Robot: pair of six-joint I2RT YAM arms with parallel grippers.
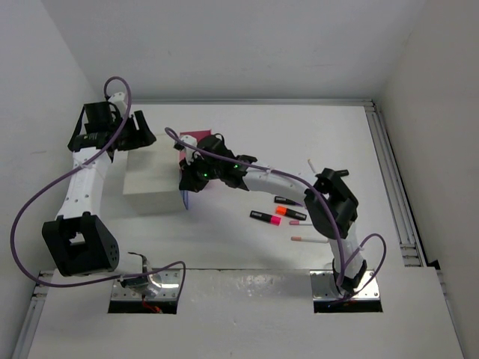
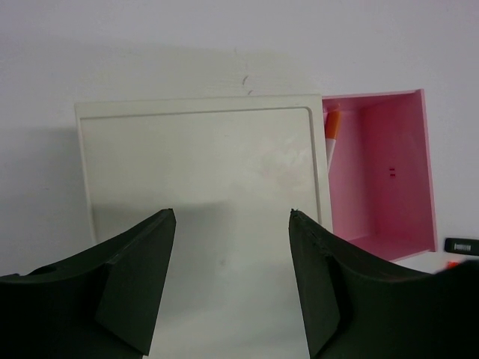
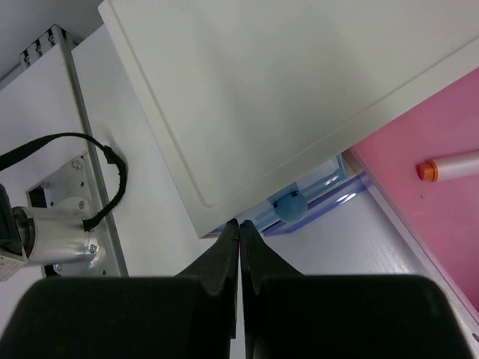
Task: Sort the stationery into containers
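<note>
A cream box (image 1: 153, 172) stands at the left, with a pink container (image 2: 382, 172) against its right side. An orange-and-white marker (image 2: 331, 142) lies in the pink container. My shut right gripper touches or nearly touches the near right corner of the cream box, where a blue translucent part (image 3: 329, 179) shows; nothing shows between its fingers. My left gripper hangs open above the box, empty. In the top view, loose markers (image 1: 266, 217) in pink, orange and other colours lie at the right.
The table's right half holds the scattered markers, partly hidden by my right arm. The back and front middle of the table (image 1: 224, 239) are clear. Walls border the workspace at left, right and back.
</note>
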